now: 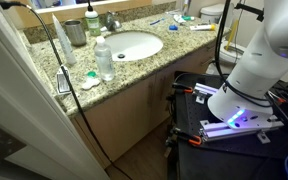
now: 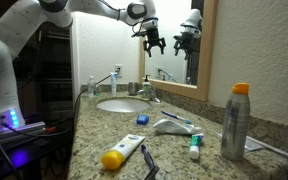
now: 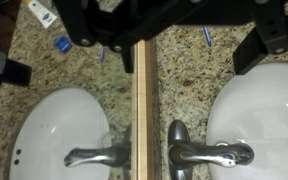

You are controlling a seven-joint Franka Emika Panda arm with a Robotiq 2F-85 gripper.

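Observation:
My gripper [image 2: 152,46] hangs high over the counter in exterior view 2, close to the mirror, which reflects it. Its two fingers stand apart with nothing visible between them, so it is open. Below lies the white sink [image 2: 122,105], also seen in exterior view 1 as a basin [image 1: 134,46] in the speckled counter. In the wrist view, dark gripper parts cross the top, and a faucet [image 3: 219,154] sits at the sink's edge. A clear bottle [image 1: 104,60] stands upright beside the sink.
A metal cup [image 1: 75,33] and a green soap bottle [image 1: 92,20] stand behind the basin. Nearer in exterior view 2 lie a yellow tube [image 2: 122,152], a blue block [image 2: 142,119] and a green-capped tube [image 2: 195,146]. A tall grey bottle [image 2: 236,125] stands at right.

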